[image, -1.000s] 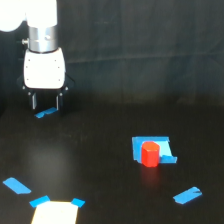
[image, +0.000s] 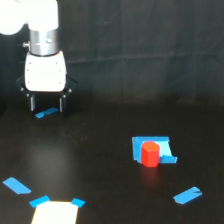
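My gripper [image: 47, 105] hangs at the far left of the camera view, below the white wrist of the arm. Its two dark fingers stand well apart, with no object visible between them. A small red cylinder-like object [image: 150, 154] rests right of the middle of the dark table, far from the gripper. Under and behind it lies a light patch edged with blue tape [image: 137, 148]. The red object overlaps the patch's lower edge in this view.
A bright pale square [image: 55, 213] with blue tape at its corners lies at the front left. More tape strips mark the table at the left [image: 16, 186] and right [image: 187, 195]. The table's middle is clear.
The gripper is very slightly lower and a touch farther right than a second ago. The red object and the tape have not moved.
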